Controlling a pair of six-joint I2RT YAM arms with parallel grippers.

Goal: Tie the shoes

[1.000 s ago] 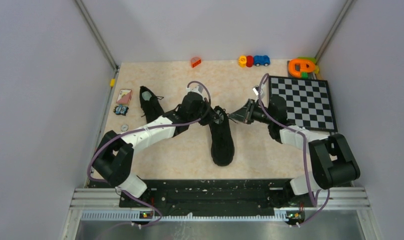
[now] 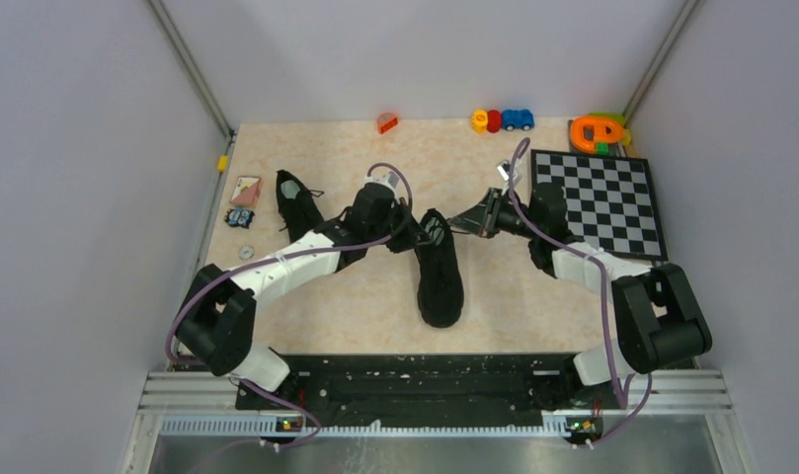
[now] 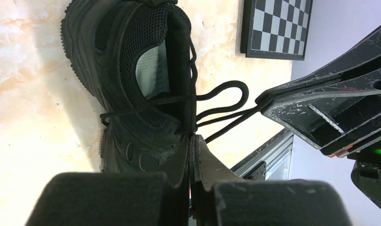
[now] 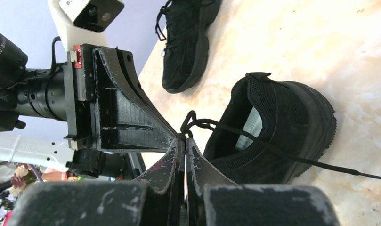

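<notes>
A black shoe (image 2: 439,286) lies mid-table, toe toward the front edge. My left gripper is above its collar, shut, with dark lace (image 3: 233,117) running to its fingertips. Just right of the shoe, my right gripper is shut on lace at its tips; a loop and strands span between the two grippers in the left wrist view. A loose lace end (image 4: 358,173) crosses the shoe in the right wrist view. The second black shoe (image 2: 294,202) lies at the left, partly behind the left arm.
A checkerboard (image 2: 598,197) lies at right beneath part of the right arm. Toy vehicles (image 2: 517,119) and blocks line the back edge; small objects (image 2: 245,193) sit along the left edge. The table in front of the shoe is clear.
Both grippers have shifted slightly near the shoe's collar, the right one a little upward and to the left. The shoes lie essentially where they were.
</notes>
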